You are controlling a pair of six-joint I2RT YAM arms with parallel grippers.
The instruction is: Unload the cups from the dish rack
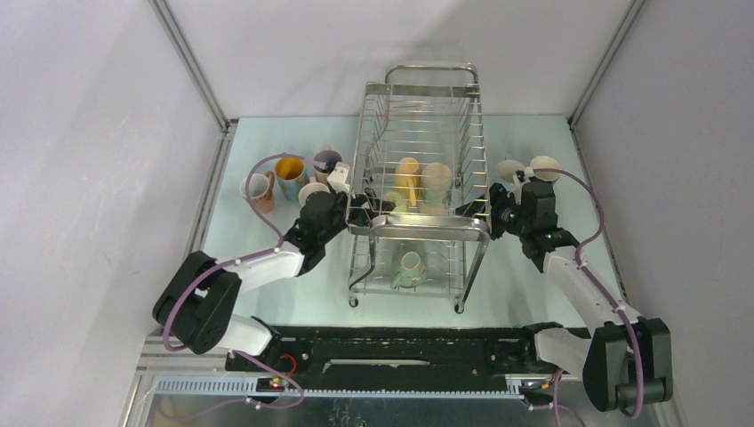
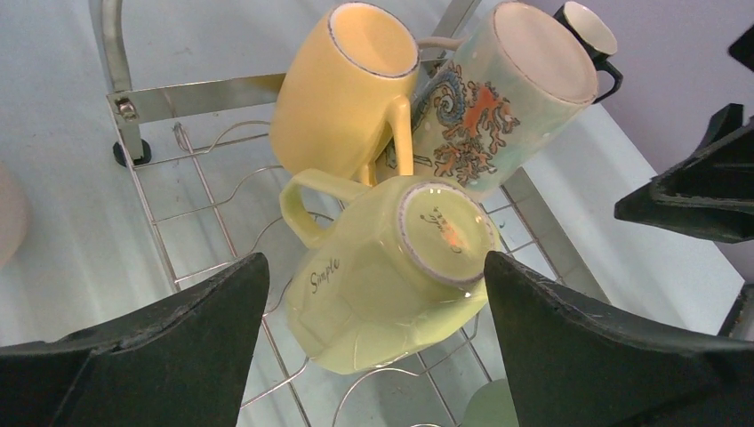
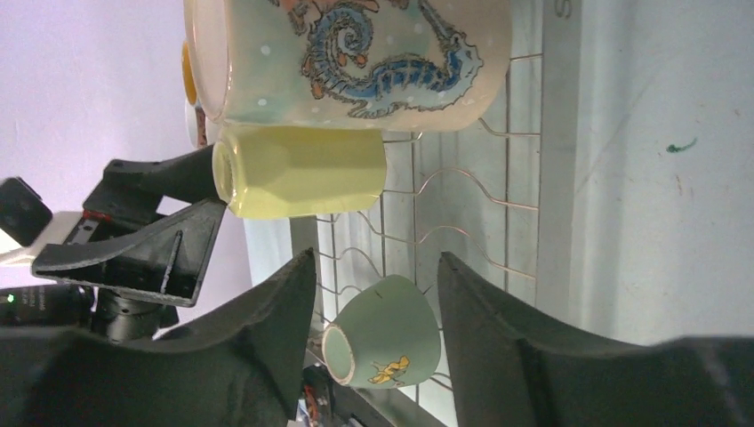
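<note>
Inside the dish rack (image 1: 418,92) a pale yellow-green mug (image 2: 373,276) stands upside down between my open left gripper's (image 2: 378,276) fingers, which reach in from the left. Beside it stand a yellow mug (image 2: 329,107) and a seahorse-patterned mug (image 3: 400,62). My right gripper reaches in from the right, part open, with a small green mug (image 3: 382,347) in view between and beyond its fingertips; whether it touches that mug I cannot tell. In the top view a pale green mug (image 1: 411,267) lies at the rack's front, on the lower level.
Several unloaded mugs (image 1: 290,173) stand on the table left of the rack, close behind the left arm. A pale cup and a black mug (image 1: 544,165) stand at the right behind the right arm. The table's front corners are clear.
</note>
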